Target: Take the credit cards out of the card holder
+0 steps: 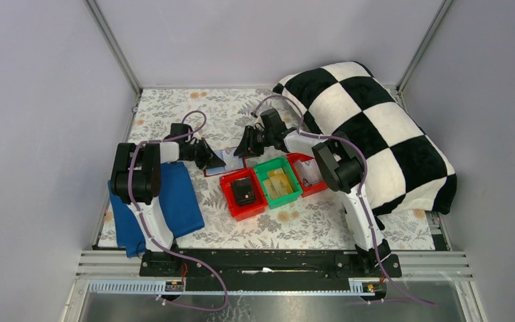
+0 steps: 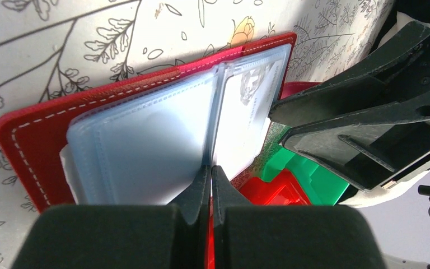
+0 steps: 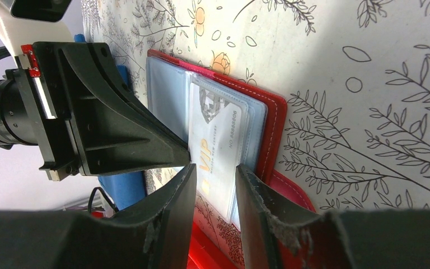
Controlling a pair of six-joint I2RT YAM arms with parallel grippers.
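Observation:
A red card holder (image 2: 39, 140) lies open on the patterned surface, with clear bluish sleeves (image 2: 134, 134). A white VIP card (image 3: 213, 140) sits in the sleeve on the right half. My left gripper (image 1: 212, 162) is shut, its tips at the near left edge of that card, with nothing seen held between them. My right gripper (image 1: 247, 149) stands open over the card half, its fingertips either side of the card's lower part as seen in the right wrist view.
Below the holder are a red tray (image 1: 231, 208), a green tray (image 1: 292, 198) with yellow items and a second red tray (image 1: 318, 186). A blue cloth (image 1: 184, 208) lies left; a checkered cushion (image 1: 389, 121) fills the right.

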